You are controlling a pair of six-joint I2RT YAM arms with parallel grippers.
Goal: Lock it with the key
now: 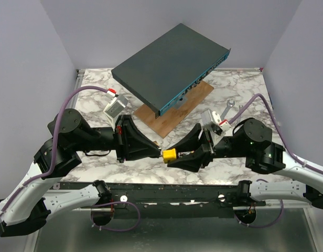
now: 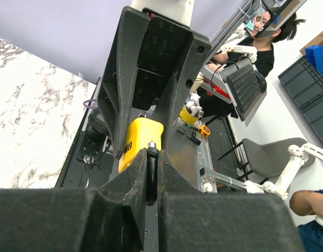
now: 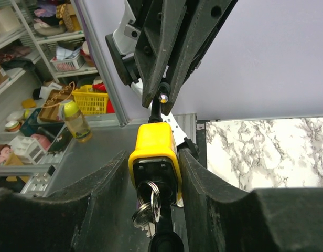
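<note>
Between my two grippers is a padlock with a yellow body (image 3: 153, 137) and a dark end face. My right gripper is shut on that body, a finger on either side. My left gripper is shut on the black shackle (image 2: 152, 173), whose silver-tipped end shows in both wrist views, apart from the body. A ring with keys (image 3: 146, 212) hangs at the dark face; whether a key sits in the keyhole cannot be made out. From above, only a small yellow part (image 1: 170, 156) of the lock is visible between the fingertips.
A dark flat case (image 1: 172, 65) lies tilted on a wooden board (image 1: 164, 122) behind the grippers. Wrenches (image 1: 228, 106) lie on the marble tabletop (image 1: 104, 170) at the right. Bare marble shows on both sides of the arms.
</note>
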